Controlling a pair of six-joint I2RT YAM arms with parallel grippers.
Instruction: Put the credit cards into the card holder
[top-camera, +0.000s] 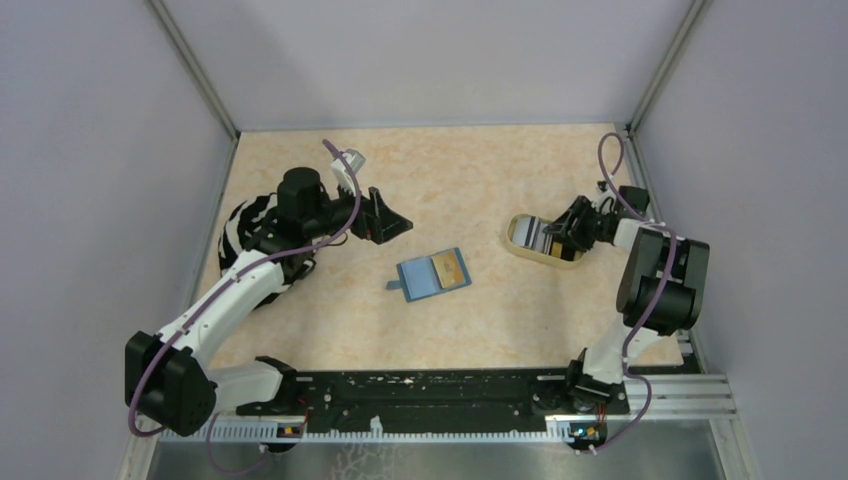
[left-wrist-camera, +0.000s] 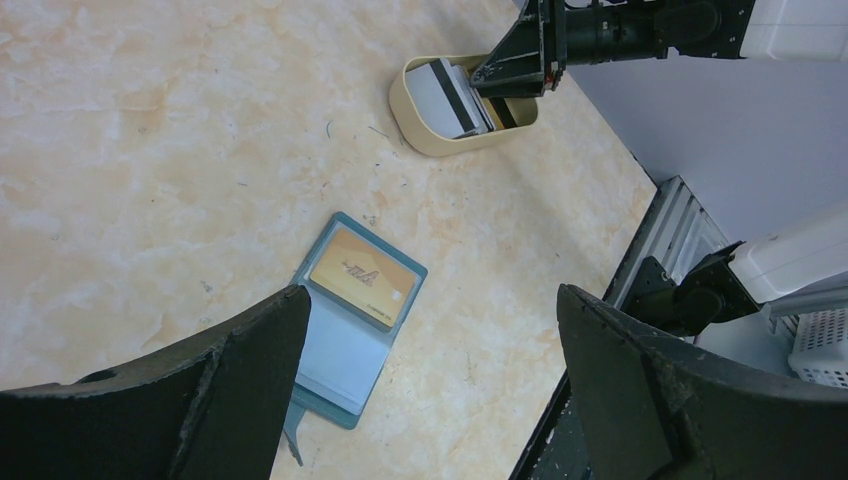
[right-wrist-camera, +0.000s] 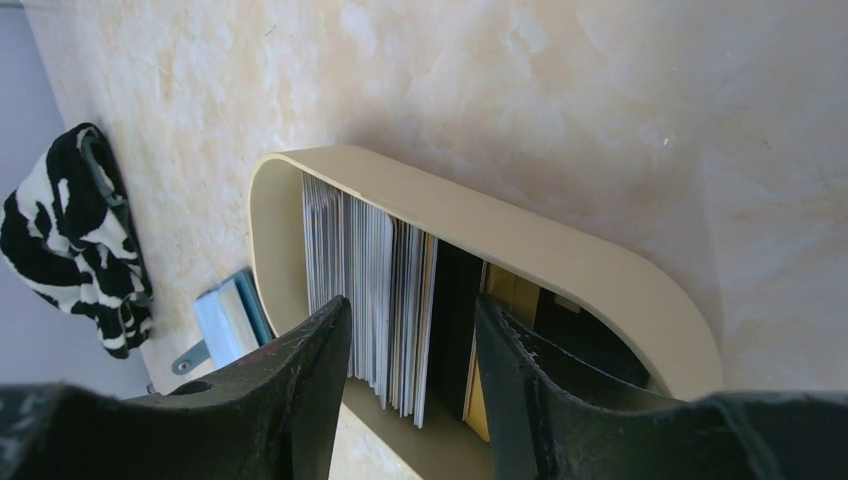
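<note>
A blue card holder (top-camera: 407, 290) lies open and flat on the table, a gold card (left-wrist-camera: 366, 276) in its one half and a pale blank half beside it. Right of it, a cream oval tray (top-camera: 512, 250) holds a row of cards (right-wrist-camera: 372, 280), mostly white-edged, with gold and black ones (right-wrist-camera: 490, 340) apart from them past a gap. My right gripper reaches over the tray, its fingers parted on either side of the white-edged cards and the gap; no card is clearly gripped. Up and left of the holder, my left gripper (top-camera: 388, 218) hangs open and empty.
A black-and-white cloth (top-camera: 240, 230) lies crumpled at the table's left, under the left arm. Bare table (top-camera: 450, 180) stretches between the holder and the tray and behind them. Walls stand close at both sides.
</note>
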